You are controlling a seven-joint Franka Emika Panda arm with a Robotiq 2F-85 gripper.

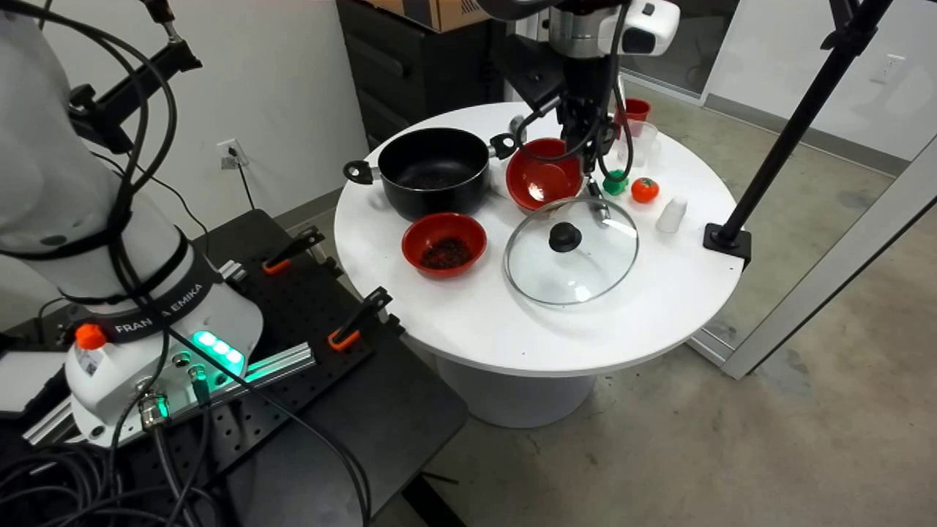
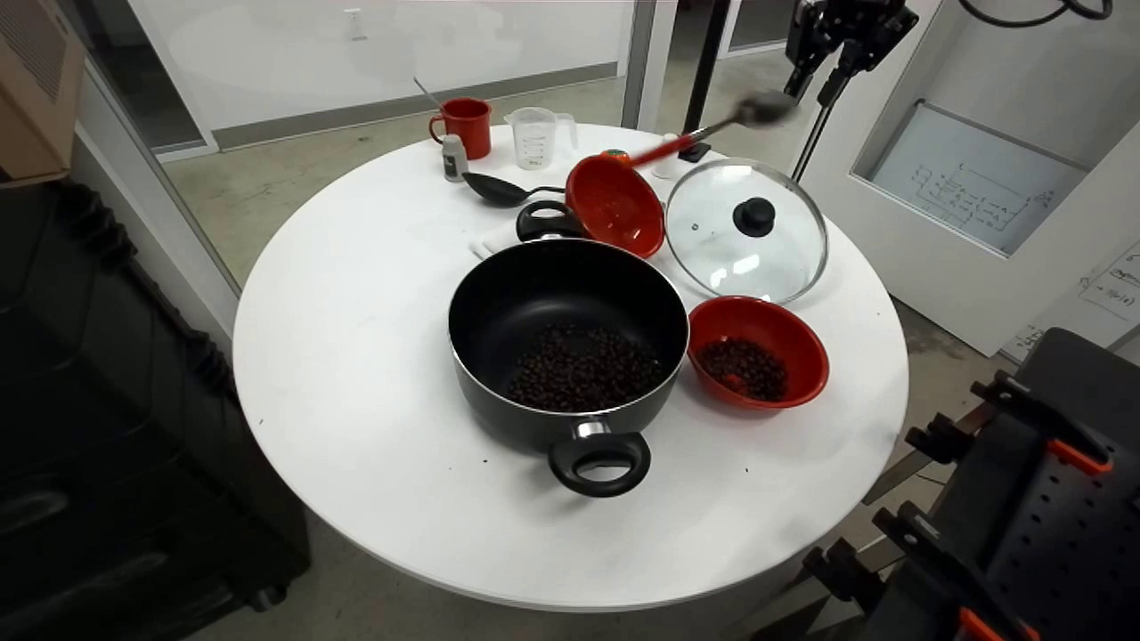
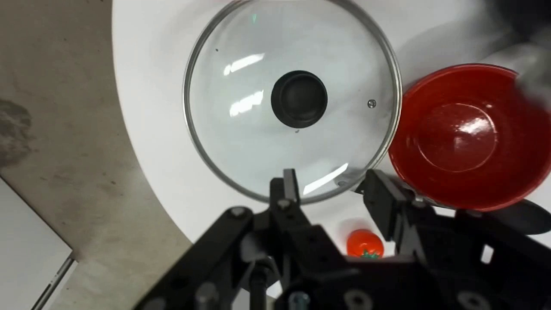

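The glass lid [image 1: 544, 255] with its black knob [image 3: 299, 99] lies on the white table, its rim against the tilted red bowl [image 1: 542, 180]. In exterior view 1 my gripper [image 1: 590, 167] is beyond the lid, close to that bowl. The wrist view puts the knob away from my fingertips [image 3: 290, 185], which stand apart at the lid's near edge; whether anything is held between them is unclear. A blurred red-handled utensil [image 2: 684, 141] slants up from the bowl in exterior view 2. The black pot [image 2: 566, 320] stands uncovered with dark beans inside.
Another red bowl [image 2: 756, 352] holds dark beans beside the pot. A black spoon [image 2: 494, 189], measuring cup [image 2: 534, 139], red mug [image 2: 467, 128] and tomato [image 3: 364, 243] are around the far side. Bare tabletop [image 1: 527, 338] lies in front of the lid.
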